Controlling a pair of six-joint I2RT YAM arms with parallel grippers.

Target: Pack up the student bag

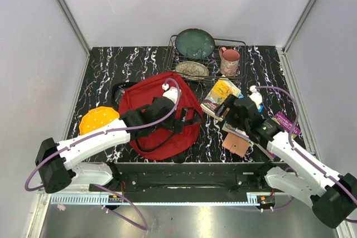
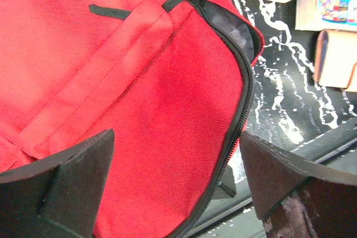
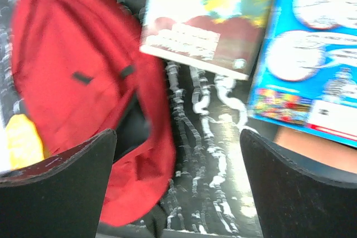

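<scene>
The red bag (image 1: 146,96) lies flat on the dark marbled table, left of centre. Its zip opening gapes at the right side, showing a dark inside (image 3: 133,129) in the right wrist view. Over the bag's right part, my left gripper is open, with red cloth and the zip edge (image 2: 239,121) visible between and below its fingers. My right gripper (image 1: 223,111) stands open and empty to the right of the bag, by the books. A yellow-covered book (image 3: 209,18) lies behind it and a blue book (image 3: 312,54) beneath it. The tan wallet-like item (image 1: 236,144) sits near the table's front.
At the back a wire rack (image 1: 167,62) holds a green plate (image 1: 194,43), a speckled plate (image 1: 192,69) and a pink mug (image 1: 229,62). A yellow dotted item (image 1: 98,120) lies left of the bag, a purple book (image 1: 285,122) at far right.
</scene>
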